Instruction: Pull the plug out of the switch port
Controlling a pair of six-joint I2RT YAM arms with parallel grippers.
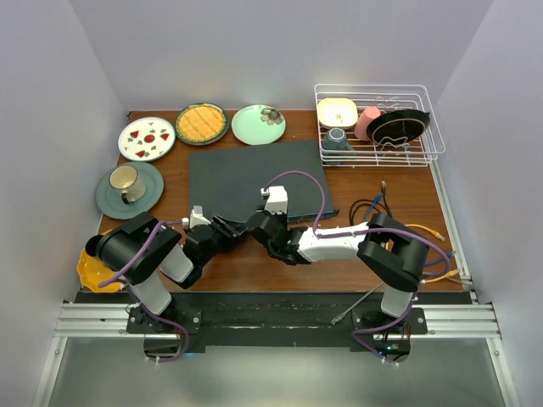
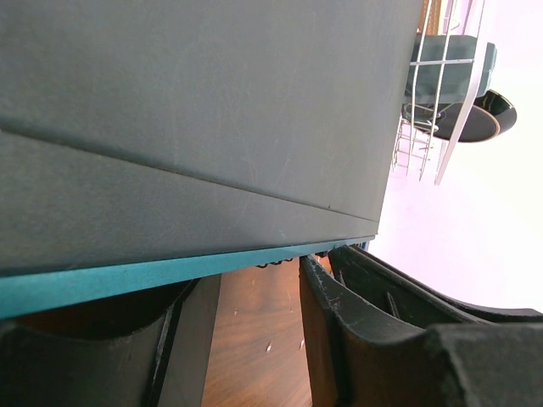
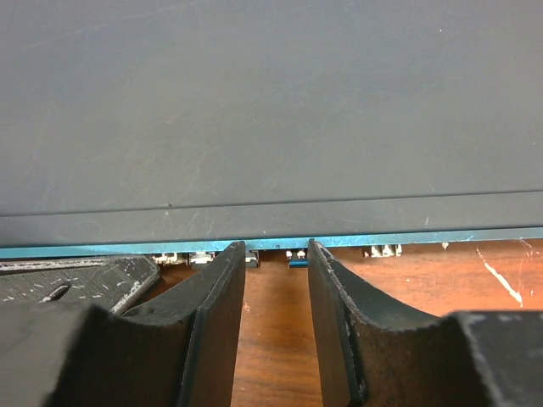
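The dark grey switch [image 1: 254, 174] lies flat mid-table, with its blue-edged front [image 3: 458, 233] toward me. Small connectors [image 3: 382, 251] show below that edge in the right wrist view; whether one is a plug I cannot tell. My left gripper is part open at the switch's front left, its fingers just under the blue edge, nothing visible between them. My right gripper is part open at the front edge, fingertips either side of a small blue-and-metal piece [image 3: 297, 259], which sits beyond them.
Plates and a mug [image 1: 125, 178] stand at the left and back, a yellow bowl [image 1: 95, 271] at the front left. A dish rack [image 1: 377, 157] is at the back right, with cables [image 1: 373, 203] on the table before it.
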